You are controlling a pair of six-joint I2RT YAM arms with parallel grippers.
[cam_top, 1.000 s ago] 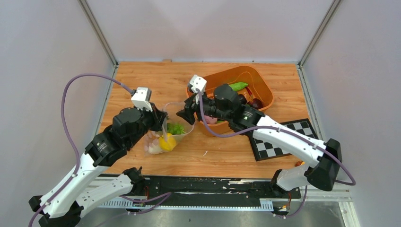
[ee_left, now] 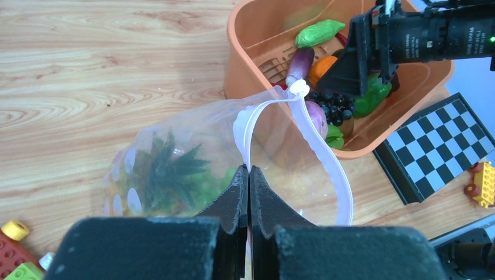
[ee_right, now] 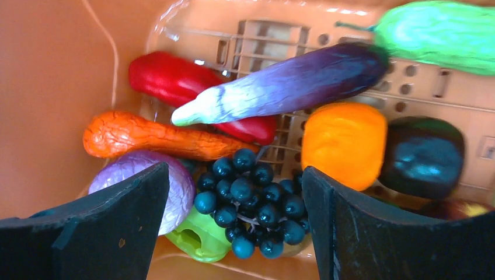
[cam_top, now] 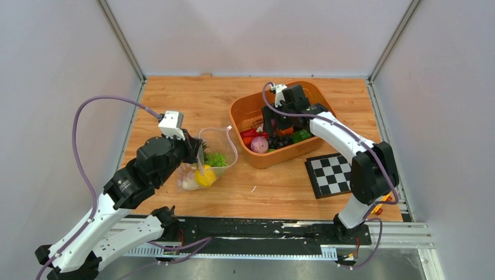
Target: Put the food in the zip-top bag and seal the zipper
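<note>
The clear zip bag [cam_top: 222,169] holds a yellow item and greens. My left gripper is shut on the bag's rim, holding its mouth up beside the orange bin [cam_top: 247,160]. My right gripper hangs open inside the bin, above black grapes [ee_right: 251,210], with a purple onion [ee_right: 134,169], carrot [ee_right: 140,137], eggplant [ee_right: 274,84], red pepper [ee_right: 163,76], orange pepper [ee_right: 341,140], green cucumber [ee_right: 438,35] and dark avocado [ee_right: 420,157] below.
A checkered board [cam_top: 330,178] lies right of the bag, with toy bricks [ee_left: 484,184] near it. More bricks [ee_left: 17,256] show at the left wrist view's lower left. The table's back left is clear.
My right gripper has moved from near the bag's mouth rightward and back, over and into the bin. The left gripper and bag are nearly unchanged.
</note>
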